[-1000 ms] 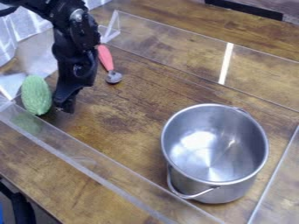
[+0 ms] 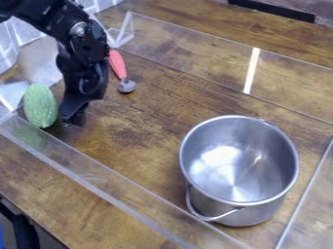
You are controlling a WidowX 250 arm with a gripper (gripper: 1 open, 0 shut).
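My black gripper (image 2: 74,115) reaches down low at the left, its tips just right of a green oblong object (image 2: 39,103) that looks like a toy vegetable. The fingers are dark and overlap; whether they are open or shut, and whether they touch the green object, is unclear. A spoon with a red handle (image 2: 117,66) lies behind the gripper. A steel pot (image 2: 237,165) stands at the right.
Clear plastic walls (image 2: 143,205) border the wooden work surface (image 2: 156,126). The middle of the surface between gripper and pot is free.
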